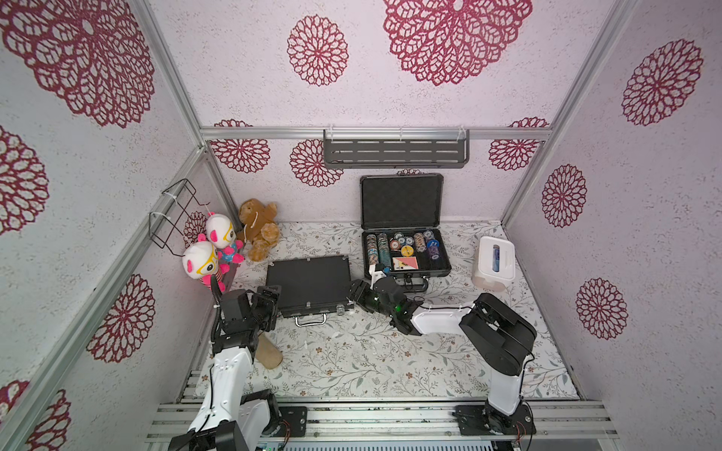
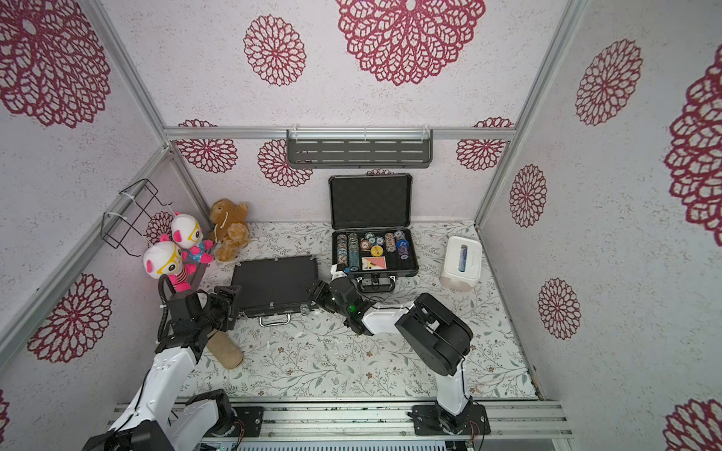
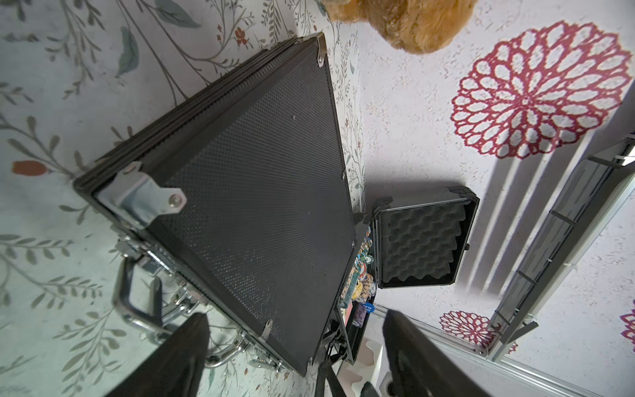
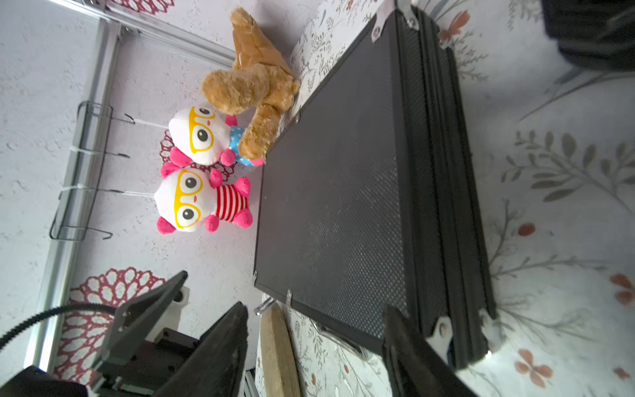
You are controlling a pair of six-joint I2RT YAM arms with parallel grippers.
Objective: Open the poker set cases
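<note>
A closed black case [image 1: 309, 279] lies flat left of the table's middle, its silver handle [image 1: 310, 321] towards me. Behind it on the right, a second case stands with its lid [image 1: 401, 201] raised, showing chips and cards [image 1: 406, 263]. My left gripper [image 1: 272, 302] is beside the closed case's left front corner. At its right front corner is my right gripper [image 1: 358, 293]. Wide gaps show between the fingers of both in the wrist views, with nothing held. In the left wrist view one latch [image 3: 175, 301] by the handle appears to stick out.
A white box [image 1: 495, 261] stands at the right. Two panda toys [image 1: 210, 248] and a brown plush [image 1: 259, 225] occupy the left back. A tan cylinder [image 1: 268, 352] lies near my left arm. Free table spreads in front of the closed case.
</note>
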